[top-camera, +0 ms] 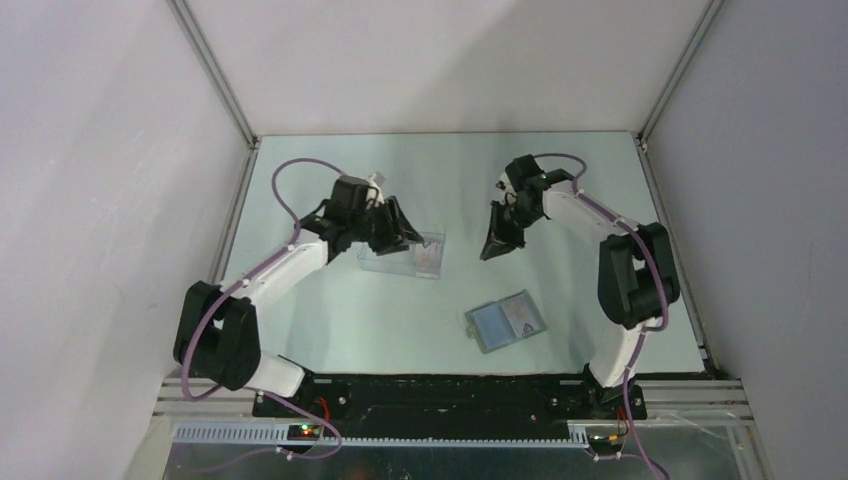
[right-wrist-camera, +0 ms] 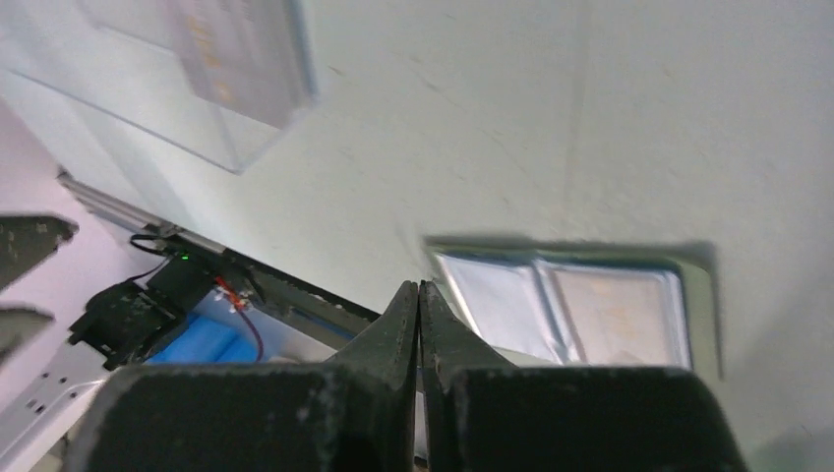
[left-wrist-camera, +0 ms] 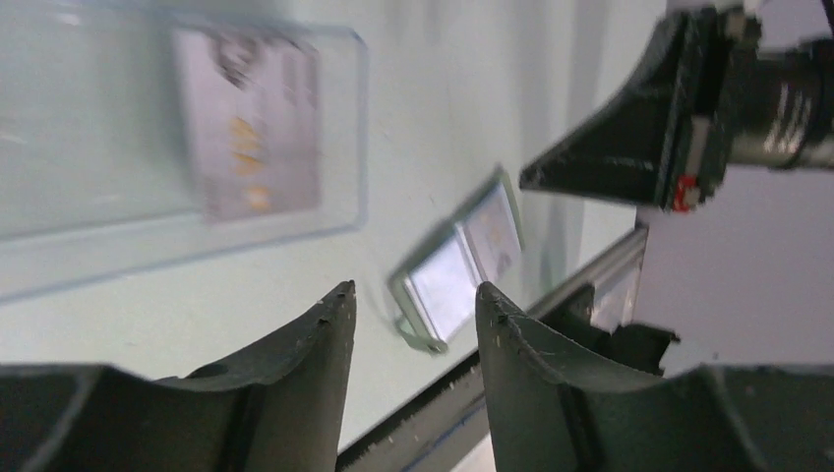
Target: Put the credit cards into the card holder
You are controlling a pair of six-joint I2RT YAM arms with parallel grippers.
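The card holder (top-camera: 505,321), a grey-green flat wallet with a bluish clear pocket and a pale card (right-wrist-camera: 622,310) showing in its other half, lies tilted on the table at front right. Stacked at the right end of a clear tray (top-camera: 388,265) are pale cards (left-wrist-camera: 251,118), blurred in the left wrist view. Above the tray, beside the cards, my left gripper (top-camera: 412,243) stands open and empty. My right gripper has its fingertips together, with nothing visible between them. In the top view it hovers between tray and holder, apart from both.
Bare white table (top-camera: 370,325) surrounds the tray and the holder. The dark front rail (top-camera: 450,405) borders the table below the holder. My two grippers face each other across a modest gap.
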